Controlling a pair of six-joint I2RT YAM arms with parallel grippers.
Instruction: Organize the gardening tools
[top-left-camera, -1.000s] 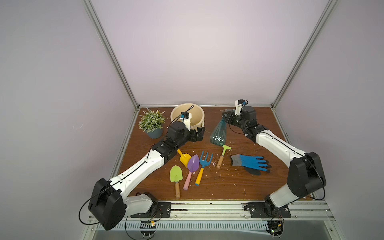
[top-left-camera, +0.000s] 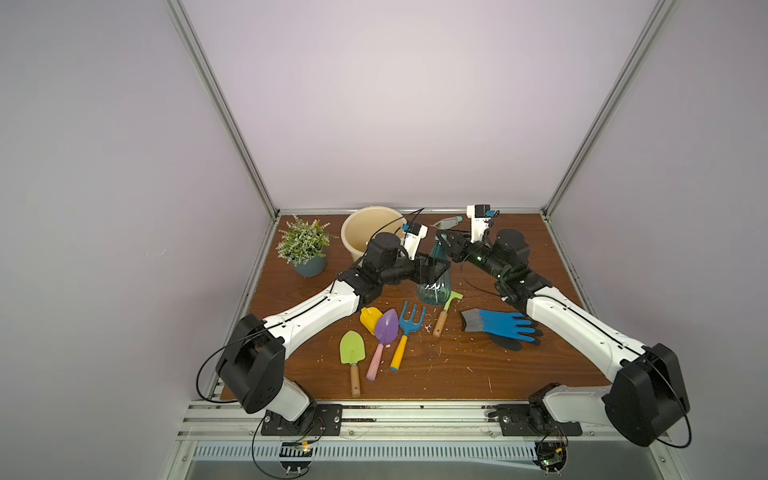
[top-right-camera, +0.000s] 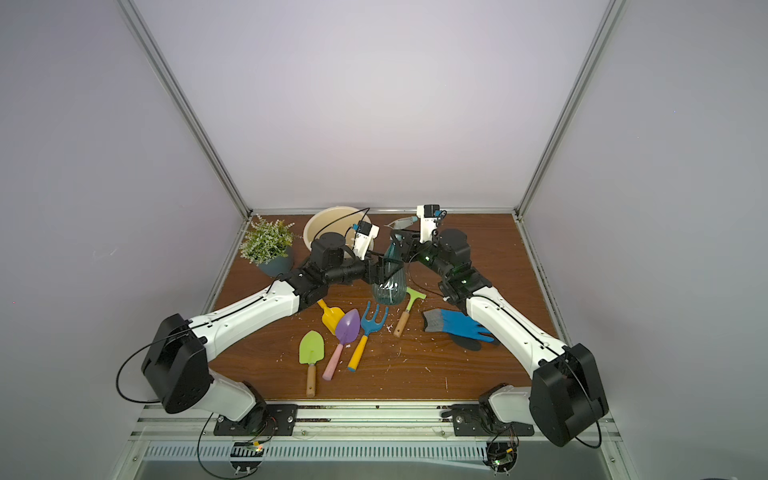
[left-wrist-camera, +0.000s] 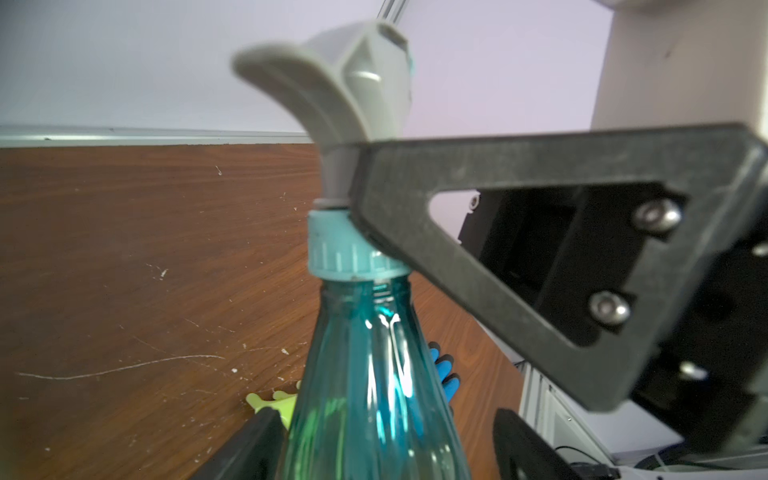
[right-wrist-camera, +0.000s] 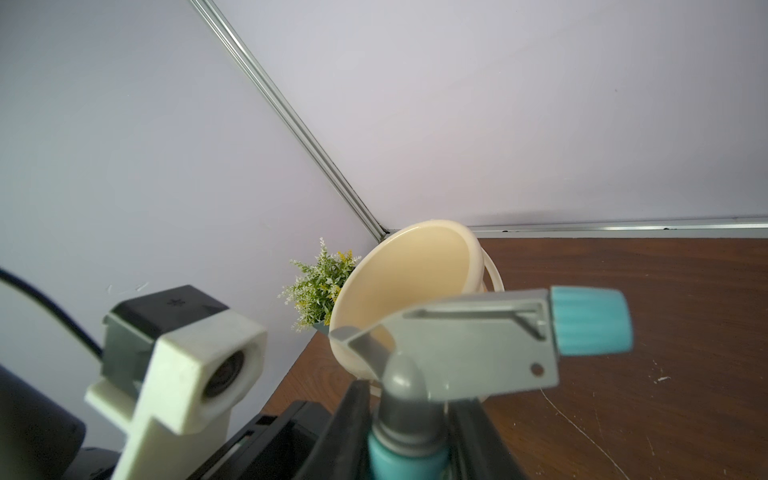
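A teal spray bottle (top-left-camera: 433, 288) with a grey head (right-wrist-camera: 472, 344) stands upright at mid-table, lifted or resting, I cannot tell. My right gripper (top-left-camera: 453, 244) is at its neck, fingers around the spray head's base; whether they press is unclear. My left gripper (top-left-camera: 432, 270) has come to the bottle's body, fingers either side of it in the left wrist view. In front lie a green trowel (top-left-camera: 352, 348), purple trowel (top-left-camera: 386, 326), yellow scoop (top-left-camera: 369, 319), blue fork (top-left-camera: 410, 324), small green rake (top-left-camera: 441, 320) and blue glove (top-left-camera: 500, 324).
A cream bucket (top-right-camera: 324, 220) stands at the back left, beside a potted plant (top-left-camera: 308, 248). The back right of the table (top-left-camera: 528, 228) is clear; the arms hang over the middle.
My left gripper has moved right to the bottle. The right gripper and bottle have shifted slightly left and toward the front, the bottle now lower in view.
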